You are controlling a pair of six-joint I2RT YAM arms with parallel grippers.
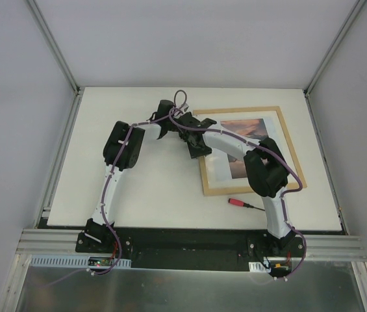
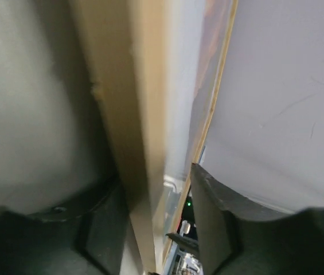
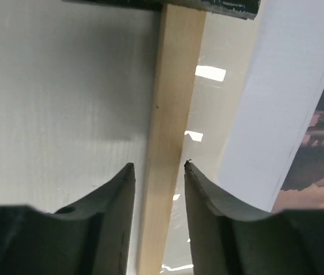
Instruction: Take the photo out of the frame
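Observation:
The photo, a sunset-coloured print (image 1: 243, 129) with a white mat around it, lies in a large pale wooden frame (image 1: 298, 162) on the right half of the table. Both grippers are at the frame's left side bar. In the left wrist view that wooden bar (image 2: 144, 114) runs between the fingers of my part-open left gripper. Lower along the bar, my right gripper is part open, a finger on either side of the wood (image 3: 170, 86) in the right wrist view. Contact of the fingers with the wood cannot be told.
A red-handled screwdriver (image 1: 236, 203) lies just in front of the frame's near edge. The left half of the white table (image 1: 164, 188) is bare. Both hands meet near the frame's left bar, close together.

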